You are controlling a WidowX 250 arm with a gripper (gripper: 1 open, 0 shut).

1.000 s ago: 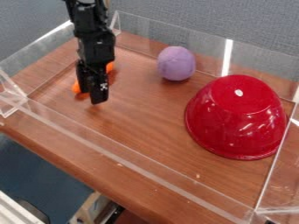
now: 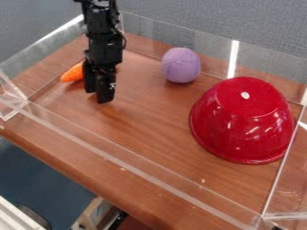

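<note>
The black gripper (image 2: pixel 103 83) hangs low over the left part of the wooden table, upright. An orange carrot-like object (image 2: pixel 72 73) lies just left of it, partly hidden behind it. The fingertips are dark and small, so whether they are apart or closed on anything cannot be told. A purple ball-like object (image 2: pixel 181 65) sits at the back middle, and a large upturned red bowl (image 2: pixel 240 120) is on the right.
Clear plastic walls (image 2: pixel 235 57) enclose the wooden table (image 2: pixel 144 144). The middle and front of the table are bare.
The gripper has shifted slightly right since about a second ago. More of the orange object now shows on its left, less on its right.
</note>
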